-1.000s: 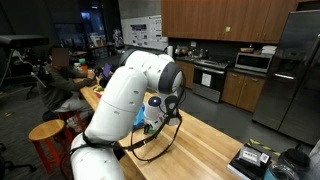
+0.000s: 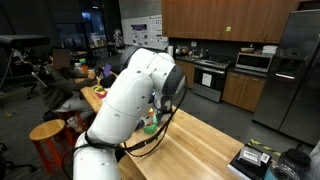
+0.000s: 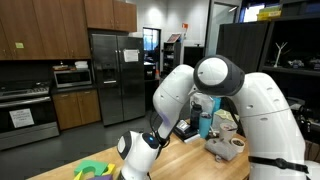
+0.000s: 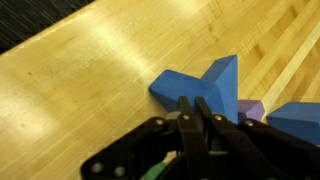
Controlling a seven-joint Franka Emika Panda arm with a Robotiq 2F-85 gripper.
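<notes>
Blue angular blocks [image 4: 187, 87] lie on the wooden table just beyond my gripper in the wrist view. The black fingers come up from the bottom edge close to the nearest blue block and overlap it in the picture; whether they touch it, or how far apart they stand, is unclear. A small purple block [image 4: 250, 109] sits to the right, beside another blue block [image 4: 297, 121]. Part of a green object shows beneath the gripper. That green object [image 2: 151, 128] also appears beside the arm in exterior view 1, and a green piece [image 3: 92, 166] at the table's near edge in exterior view 2.
Bare wooden tabletop [image 2: 195, 150] stretches to the right of the arm. A dark box [image 2: 250, 160] and a dark cylinder [image 2: 293, 163] stand at its right end. Red stools [image 2: 47, 130] are on the floor at left.
In exterior view 1 the arm's forearm has shifted slightly and now covers more of the area where blue showed near the gripper. The table's right end looks the same.
</notes>
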